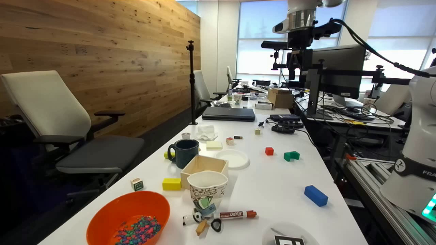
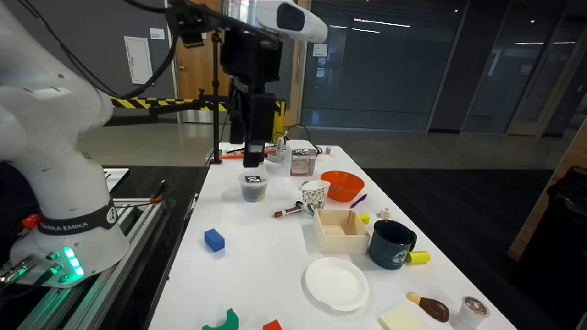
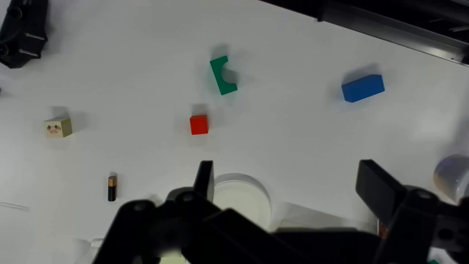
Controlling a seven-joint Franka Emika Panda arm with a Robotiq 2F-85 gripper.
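High above the table, my gripper is open, its two black fingers wide apart in the wrist view and touching nothing. On the table below lie a red cube (image 3: 199,125), a green arch block (image 3: 222,75) and a blue block (image 3: 363,88), each standing apart from the others. A white plate (image 3: 242,200) shows partly between the fingers, with its lower part hidden by the gripper. Beside the plate are a wooden box (image 2: 342,242) and a dark mug (image 2: 389,244). A patterned cup (image 1: 207,185) stands close to the box.
An orange bowl (image 1: 128,216) holds small coloured pieces. Near it are a yellow block (image 1: 171,184) and a red marker (image 1: 237,214). A lidded tub (image 2: 253,187) stands at the table's side. Bare table surrounds the blue block. A black laptop (image 1: 229,114) lies farther back.
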